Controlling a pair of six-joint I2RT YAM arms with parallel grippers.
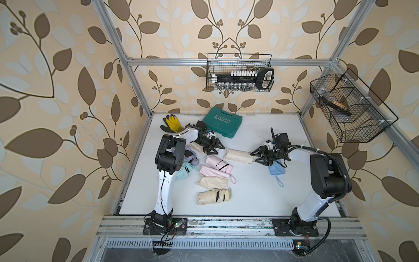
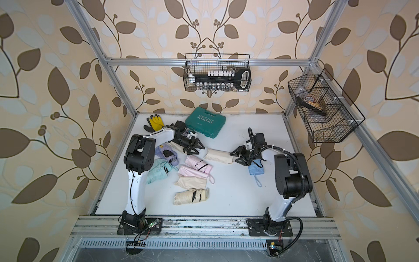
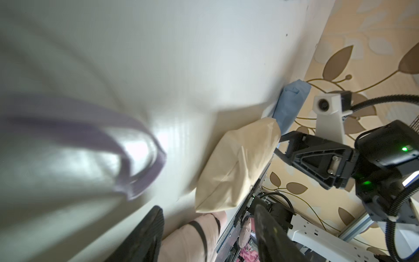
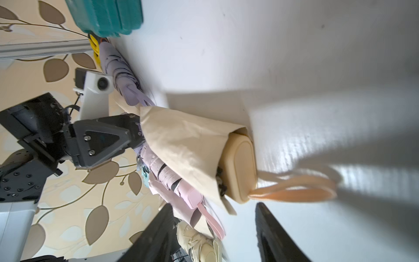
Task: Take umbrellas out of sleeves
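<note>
Between my grippers on the table lies a beige sleeve (image 1: 239, 155). In the right wrist view the umbrella's beige handle end (image 4: 242, 168) sticks out of the sleeve's mouth, with a loose wrist strap (image 4: 301, 188) beside it; the rest of this umbrella is hidden. My right gripper (image 1: 260, 157) stands at that end, fingers apart and nothing seen between them. Off the sleeve's closed end, to the left, my left gripper (image 1: 217, 147) is open and empty. A lilac strap (image 3: 144, 170) loops ahead of it in the left wrist view.
A pink umbrella (image 1: 219, 163), a pink sleeve (image 1: 213, 172), another beige sleeve (image 1: 213, 182) and a beige umbrella (image 1: 213, 196) lie in front. Teal cloth (image 1: 181, 173) is near the left arm, a blue sleeve (image 1: 276, 169) below the right gripper. A green case (image 1: 222, 122) sits behind.
</note>
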